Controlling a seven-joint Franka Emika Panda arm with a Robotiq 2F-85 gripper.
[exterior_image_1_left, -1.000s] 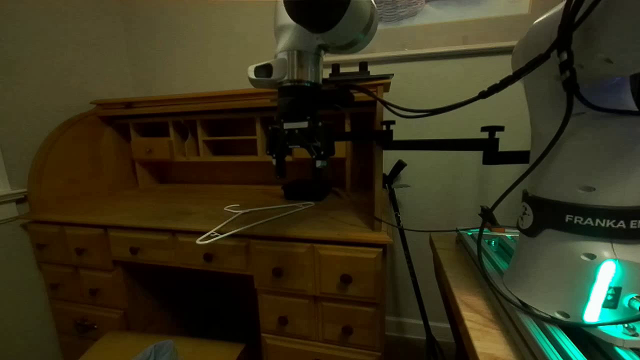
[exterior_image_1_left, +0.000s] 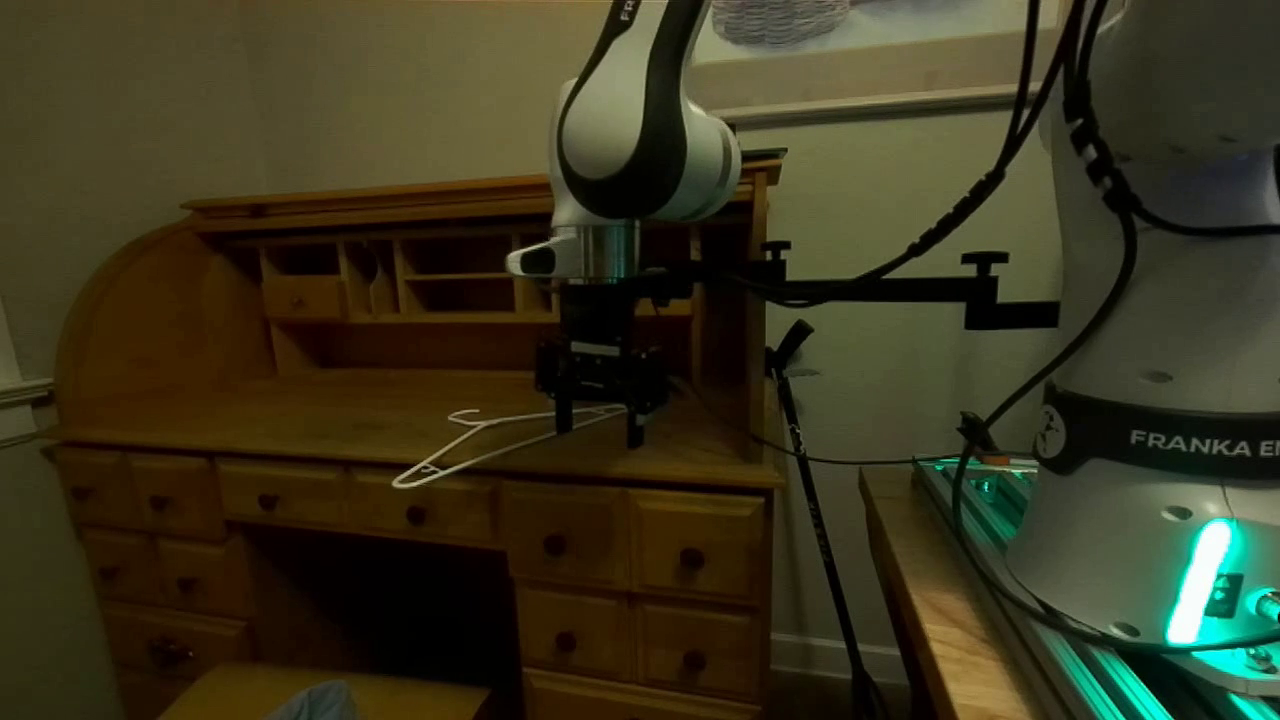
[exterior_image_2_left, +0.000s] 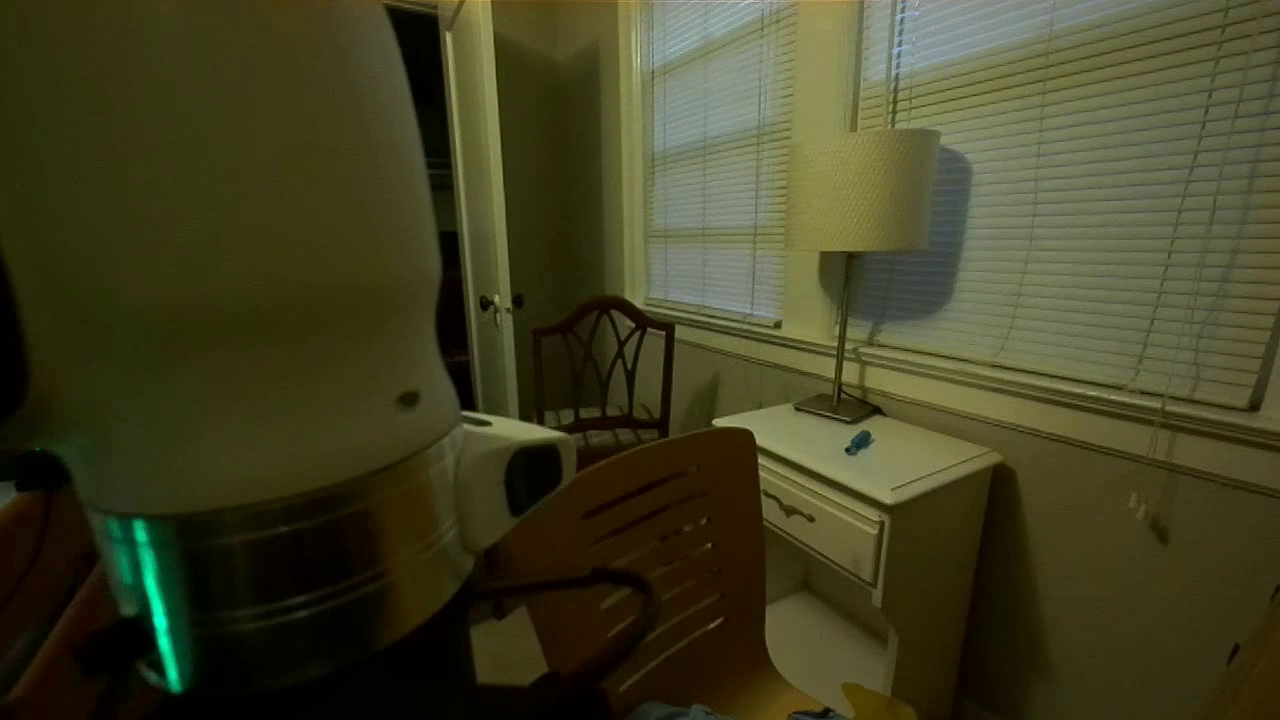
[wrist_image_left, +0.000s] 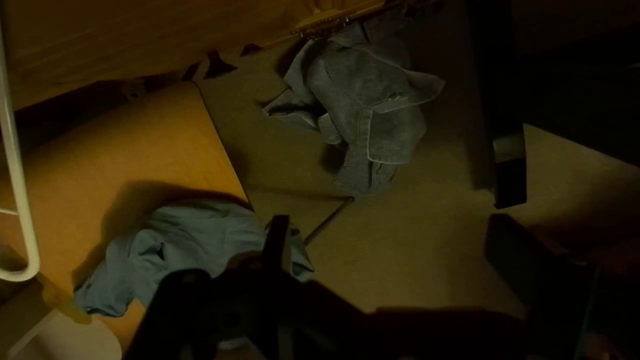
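Note:
A white hanger (exterior_image_1_left: 486, 449) lies on the wooden desk (exterior_image_1_left: 288, 402), one end jutting past its front edge. In exterior view 1 my gripper (exterior_image_1_left: 601, 434) points down at the floor in front of the desk, its fingers spread apart; they do not touch the hanger. The wrist view has part of the hanger (wrist_image_left: 23, 228) at the far left edge, outside the gap of my open gripper. Between the fingers only floor shows. Exterior view 2 does not include the gripper or the hanger.
A wooden chair (wrist_image_left: 180, 141) stands below, a blue-grey cloth (wrist_image_left: 186, 234) on its seat. Another grey cloth (wrist_image_left: 366, 102) lies on the floor. The desk's cubbyholes (exterior_image_1_left: 456, 270) rise behind the gripper. Clear desktop extends left of the hanger.
My gripper has come down from well above the desktop to the height of the hanger's right end. The hanger has not visibly moved.

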